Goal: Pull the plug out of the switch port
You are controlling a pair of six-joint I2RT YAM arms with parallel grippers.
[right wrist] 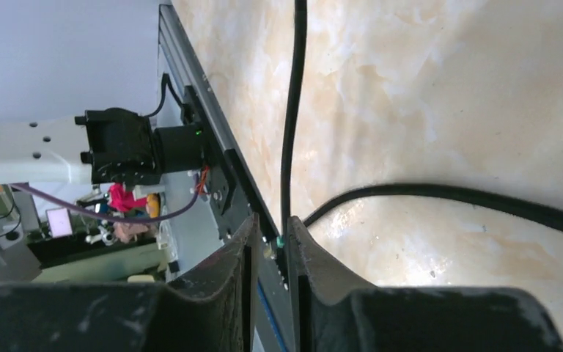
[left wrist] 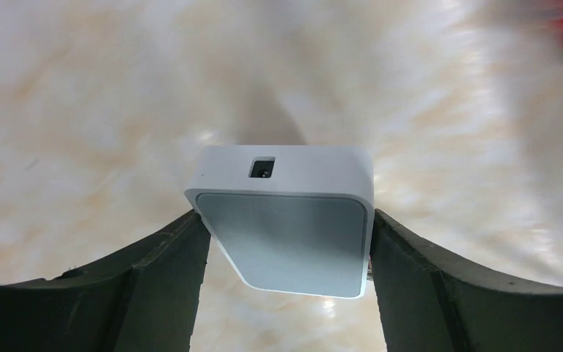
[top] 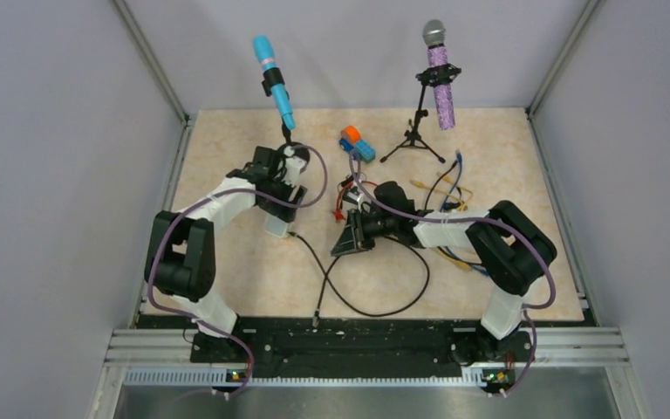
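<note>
The white switch box (left wrist: 278,242) is pinched between the two fingers of my left gripper. A small dark port opening (left wrist: 262,169) shows in its upper face. From above, the box (top: 276,225) sits at the left-centre of the table, with a black cable's end (top: 292,234) right beside its lower right corner. Whether that plug is seated or only touching, I cannot tell. To the right, my right gripper has its fingers slightly parted. Nothing shows held there; a black cable (right wrist: 291,117) runs behind them.
The black cable (top: 375,314) loops across the front table, its other end (top: 317,323) at the front edge. Coloured cables (top: 462,188) lie at the right, and a red cable (top: 338,214) lies between the arms. A toy car (top: 358,143) and a microphone tripod (top: 413,135) stand at the back.
</note>
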